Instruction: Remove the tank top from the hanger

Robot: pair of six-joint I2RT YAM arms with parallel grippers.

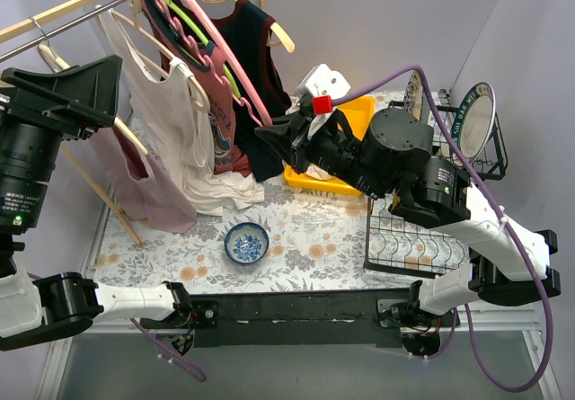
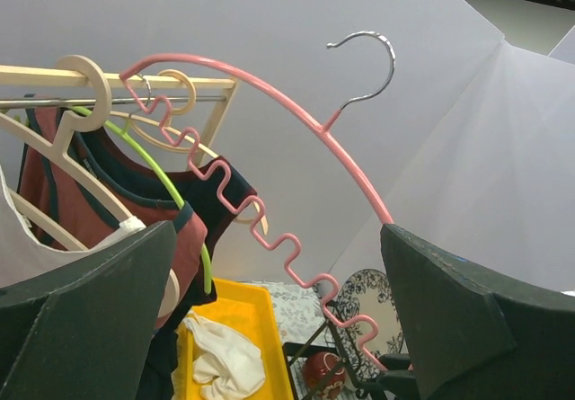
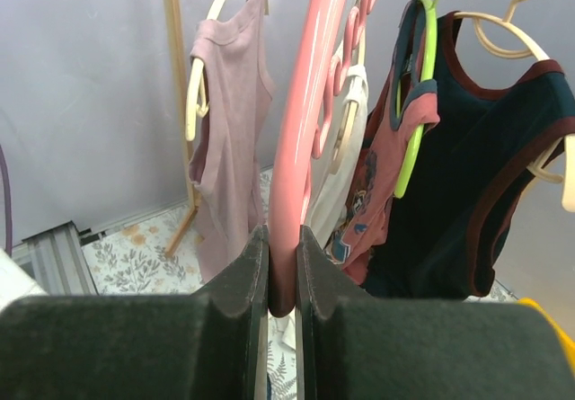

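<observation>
My right gripper is shut on one end of the pink hanger, which carries no garment. In the left wrist view that pink hanger spans the frame, its metal hook free of the rail. Open and empty, my left gripper stands at the left by the rail. Still on hangers are a white tank top, a mauve top, a dusty-pink top on a green hanger, and a dark top with maroon edging.
The clothes rail runs across the upper left. A yellow bin with white cloth inside is behind my right gripper. A blue-patterned bowl sits on the table; a wire dish rack stands at right.
</observation>
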